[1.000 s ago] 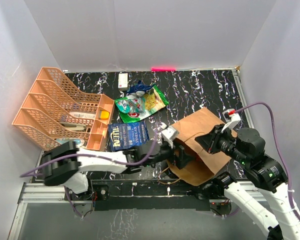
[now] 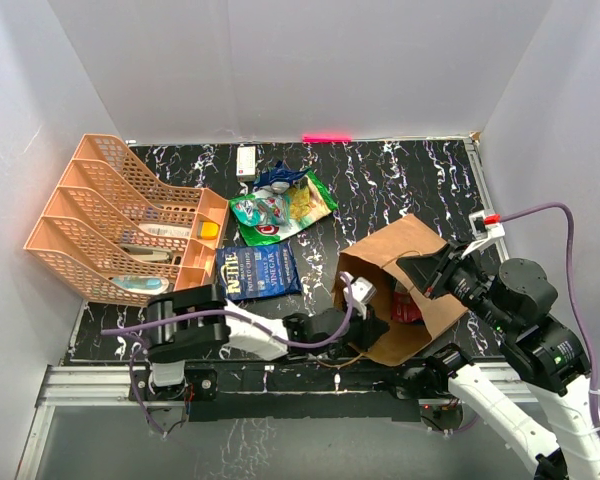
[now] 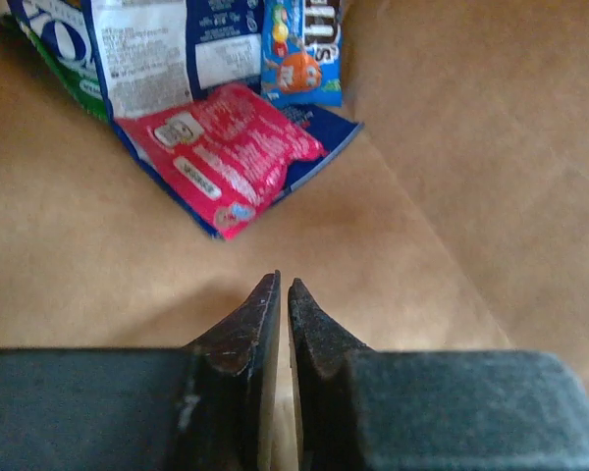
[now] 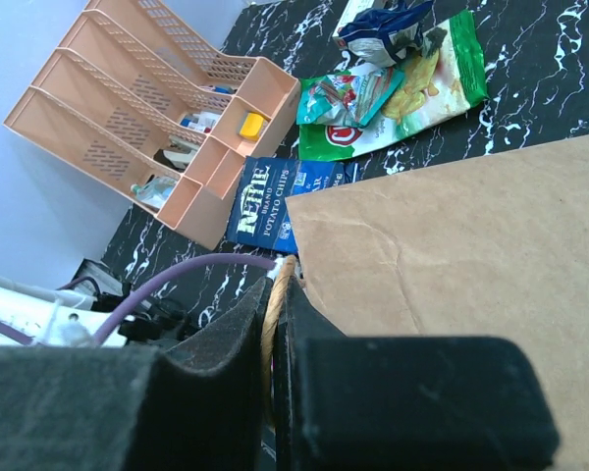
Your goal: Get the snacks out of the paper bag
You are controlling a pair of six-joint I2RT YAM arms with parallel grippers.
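Observation:
The paper bag (image 2: 400, 240) lies on its side at the right, mouth open. My right gripper is shut on its twisted rope handle (image 4: 275, 294). My left gripper reaches into the bag, fingertips shut close together below the packets; whether anything is between them is unclear. In the left wrist view a red-and-blue packet (image 3: 221, 157), a blue M&M's packet (image 3: 300, 54) and a green packet (image 3: 49, 44) lie inside the bag.
A blue potato chip bag (image 2: 257, 270), a green snack bag (image 2: 310, 205) with smaller packets on it and a white box (image 2: 246, 163) lie on the dark table. An orange compartment tray (image 2: 80, 240) stands at the left.
My left gripper has moved down and a little right, still at the bag's mouth. The right arm has shifted slightly, still at the bag's handle.

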